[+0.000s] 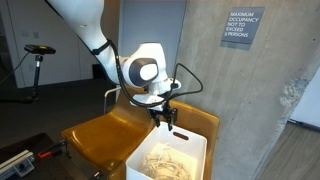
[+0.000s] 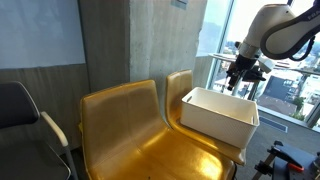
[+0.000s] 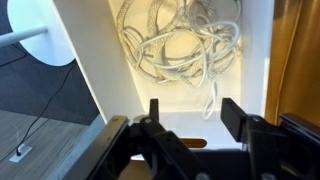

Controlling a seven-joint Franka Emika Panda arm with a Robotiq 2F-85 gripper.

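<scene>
My gripper (image 1: 165, 122) is above the far rim of a white box (image 1: 196, 146). In the wrist view its black fingers (image 3: 234, 116) stand well apart, so the gripper is open with nothing held between them. A pale rope (image 3: 180, 45) lies in loose coils on the floor of the box, and one white length (image 3: 211, 98) of it reaches toward the wall below the fingers. In the second exterior view, the box (image 2: 215, 125) hides the rope.
The box stands on orange-brown chairs (image 2: 130, 120) in a row. Behind it is a grey concrete wall (image 1: 245, 95). A white round object (image 3: 25, 22) shows outside the box in the wrist view.
</scene>
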